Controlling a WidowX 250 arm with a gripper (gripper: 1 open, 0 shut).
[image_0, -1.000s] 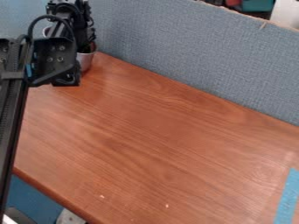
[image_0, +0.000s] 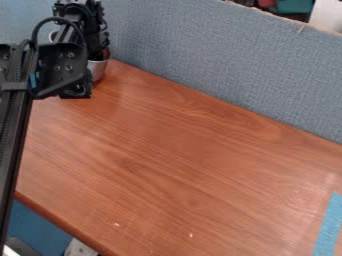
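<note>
My black arm (image_0: 16, 120) rises along the left side of the view to a dark cluster of joints and cables at the upper left, by a light grey round container (image_0: 96, 68) at the back left of the wooden table (image_0: 187, 160). My gripper's fingertips are hidden among the dark parts, so I cannot tell how they stand.
The table top is bare and clear across the middle and right. A grey fabric partition (image_0: 234, 70) runs along the back edge. A strip of blue tape (image_0: 327, 225) lies at the front right. The table's edge drops away at the lower left.
</note>
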